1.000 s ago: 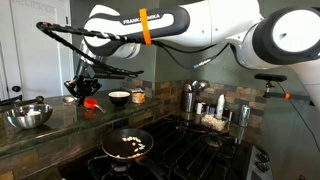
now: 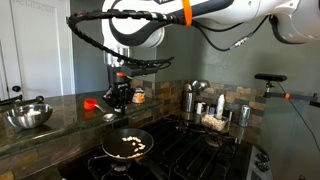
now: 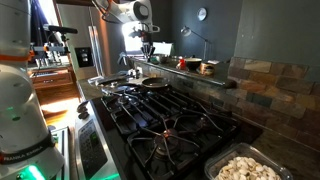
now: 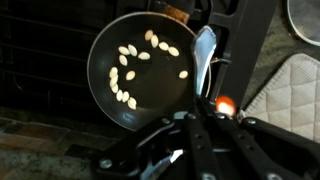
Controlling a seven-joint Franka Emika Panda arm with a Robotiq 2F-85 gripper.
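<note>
A shiny metal utensil, probably a spoon [image 4: 204, 48], is held in my gripper, which is shut on it. Its metal end reaches over the right side of a dark frying pan [image 4: 102, 55] in the wrist view. Several small pale pieces [image 4: 124, 60] lie scattered in that pan. From exterior view 1, my gripper [image 2: 119, 105] hangs above the left rim of the frying pan [image 2: 145, 138] on the stove. The utensil's bright rounded end [image 2: 109, 117] shows below and left of the gripper. The hold on its handle is partly hidden by the dark gripper.
A metal bowl [image 2: 29, 116] and a red item [image 2: 91, 104] stand on the counter to the left. Beside the pan, a quilted pad [image 4: 290, 98] lies at the right of the wrist view. A clear plastic container [image 3: 248, 166] of pale pieces sits beyond the burners.
Over the past second my gripper has travelled right, from above the counter near the red item to the pan's left rim, carrying the utensil. The pan has stayed in place.
</note>
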